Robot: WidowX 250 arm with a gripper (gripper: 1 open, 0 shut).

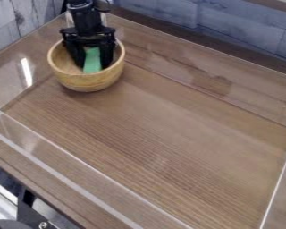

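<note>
A wooden bowl (pixel 90 78) sits at the upper left of the table. Inside it lies a green object (pixel 93 59). My black gripper (pixel 88 43) reaches down from the top over the bowl, its lower part in the bowl around the upper end of the green object. The view is too small to show clearly how its fingers stand against that object.
The wooden table (pixel 170 143) is bare across the middle, right and front. Pale walls border it at the back and left, and pale edges run along the front left and far right.
</note>
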